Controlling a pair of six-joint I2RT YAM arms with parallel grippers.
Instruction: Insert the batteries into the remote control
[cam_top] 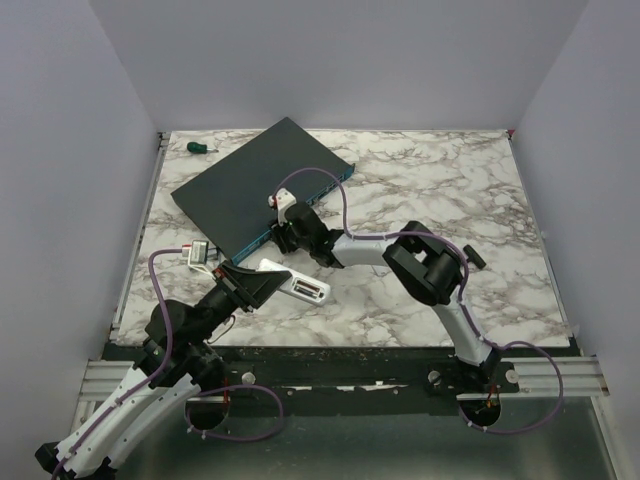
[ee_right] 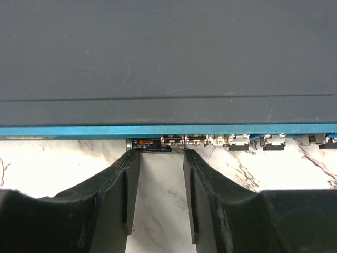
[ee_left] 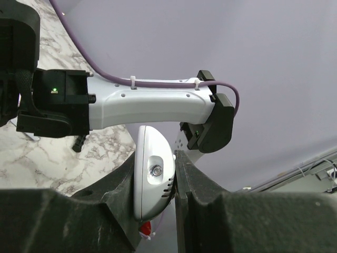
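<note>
The white remote control (cam_top: pixel 312 289) is gripped by my left gripper (cam_top: pixel 268 282), which is shut on it; its open battery compartment faces up in the top view. The left wrist view shows the rounded end of the remote (ee_left: pixel 154 174) between the dark fingers. In the right wrist view a black-and-orange battery (ee_right: pixel 150 143) lies along the teal edge of a dark slab, partly covered by that edge. My right gripper is partly open, its fingertips near the battery's two ends; firm contact cannot be told. From above, that battery is hidden.
The large dark slab (cam_top: pixel 245 185) lies at the left back, with small metal parts (ee_right: pixel 239 140) along its teal edge. A green screwdriver (cam_top: pixel 197 148) lies behind it. A small black object (cam_top: pixel 474 257) rests at the right; the back-right marble surface is clear.
</note>
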